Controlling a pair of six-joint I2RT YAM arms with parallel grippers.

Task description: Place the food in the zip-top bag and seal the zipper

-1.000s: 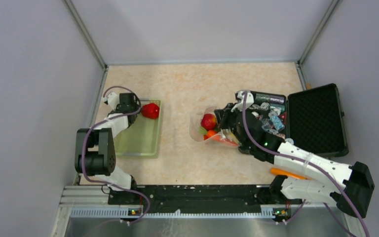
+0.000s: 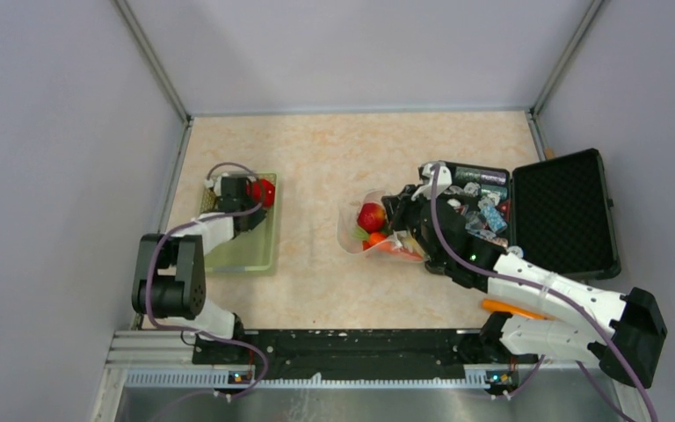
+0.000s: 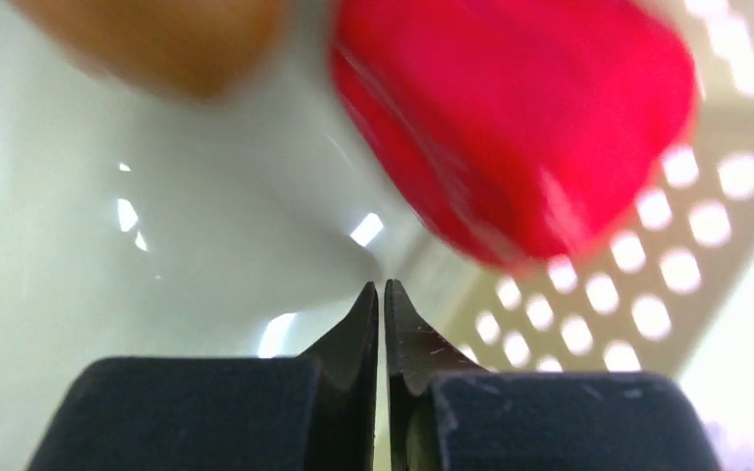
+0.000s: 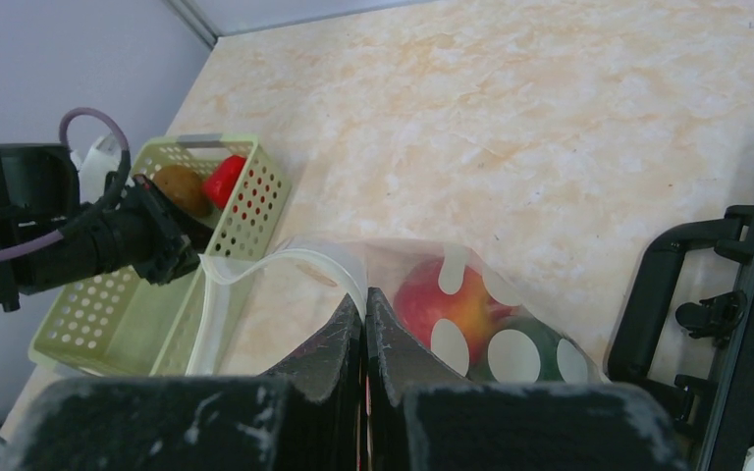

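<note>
In the left wrist view my left gripper is shut, its tips meeting with nothing between them. The potato, brown and blurred, lies outside the fingers at the upper left; the right wrist view has the potato [image 4: 183, 188] in the basket's far corner. Beside it sits a red pepper [image 3: 525, 118], also in the basket [image 2: 268, 246]. My right gripper is shut on the rim of the clear zip top bag [image 4: 299, 257], holding its mouth up. Inside the bag are a red apple [image 2: 371, 216], an orange item [image 2: 378, 238] and something green.
A black case [image 2: 567, 211] with several small packets stands open behind the right arm. An orange rod-like item [image 2: 510, 308] lies near the right arm's base. Bare table [image 2: 308, 176] separates basket and bag.
The left gripper has gone from open around the potato to shut, and moved rightward toward the pepper. Its fingers missed the potato as they closed, and the potato is still in the basket. The basket has shifted slightly left in the top view. The right arm has hardly moved.
</note>
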